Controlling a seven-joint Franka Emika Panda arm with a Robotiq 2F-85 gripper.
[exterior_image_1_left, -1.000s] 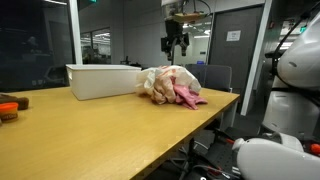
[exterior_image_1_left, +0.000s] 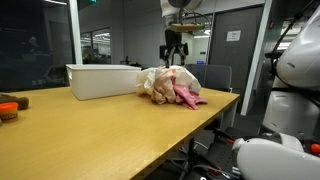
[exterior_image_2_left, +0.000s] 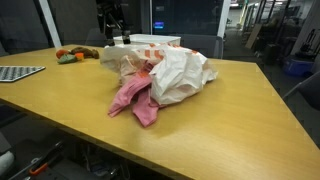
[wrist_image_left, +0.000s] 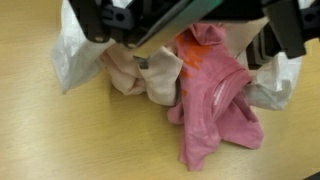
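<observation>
A pink cloth (exterior_image_1_left: 187, 96) lies partly under a crumpled white bag or sheet (exterior_image_1_left: 155, 79), with beige cloth beside it. In the second exterior view the pink cloth (exterior_image_2_left: 134, 96) droops toward the table's near edge, against the white bag (exterior_image_2_left: 180, 78). My gripper (exterior_image_1_left: 174, 53) points down, open, above the pile. From the wrist, the pink cloth (wrist_image_left: 215, 105) shows below and between the spread fingers, with an orange-marked part near the top. Beige cloth (wrist_image_left: 155, 76) is left of it. Nothing is visibly held.
A long white box (exterior_image_1_left: 103, 81) stands at the table's back. An orange-lidded tub and a brown object (exterior_image_1_left: 8, 108) sit at the left in the first exterior view. A metal rack (exterior_image_2_left: 18, 73) and colourful items are across the table in the second. Much of the wooden table (exterior_image_1_left: 90, 135) is bare.
My gripper has come slightly lower and a little left over the pile in the first exterior view. The cloths and bag look unmoved.
</observation>
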